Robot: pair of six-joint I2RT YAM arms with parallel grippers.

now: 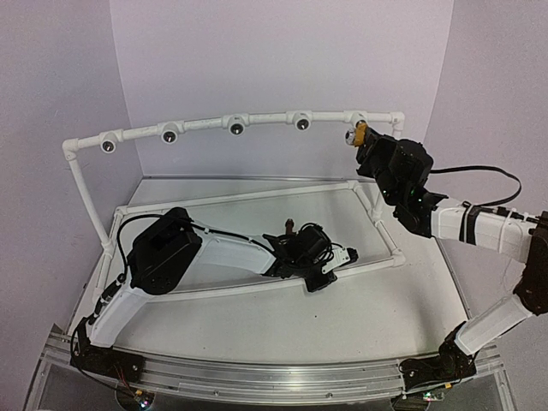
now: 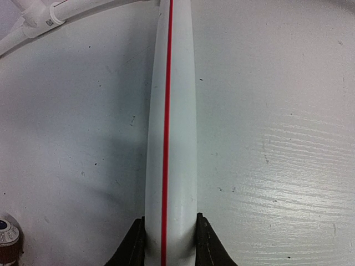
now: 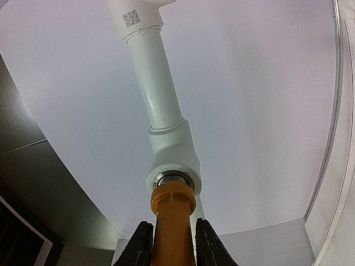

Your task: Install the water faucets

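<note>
An orange faucet (image 3: 173, 221) sits between the fingers of my right gripper, which is shut on it. Its metal threaded end meets the mouth of a white tee (image 3: 173, 152); how deep it sits is hard to tell. In the top view this is the rightmost tee of the raised pipe (image 1: 264, 116). My left gripper is shut on the front white pipe (image 2: 180, 111) of the base frame, the one with a red stripe. Behind that pipe stands a brown faucet (image 1: 289, 226), partly visible in the left wrist view too.
Four other tees, among them the far-left tee (image 1: 109, 142), show dark openings along the raised pipe. A right-hand upright (image 1: 377, 204) stands close to my right arm. The white floor (image 1: 257, 330) before the frame is clear.
</note>
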